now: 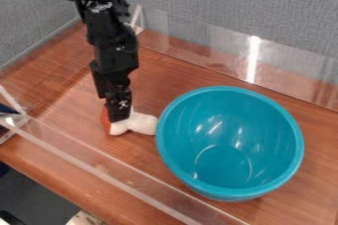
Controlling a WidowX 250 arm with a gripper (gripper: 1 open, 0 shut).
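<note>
My black gripper reaches down from the upper left onto a white toy mushroom with a red cap, lying on its side on the wooden table. The fingertips are over the cap end, which they largely hide; the gap between them is hard to make out, though the gripper appears open around it.
A large teal bowl stands to the right of the mushroom, close to its stem end. A clear barrier runs along the back before a grey wall. The left part of the table is mostly clear.
</note>
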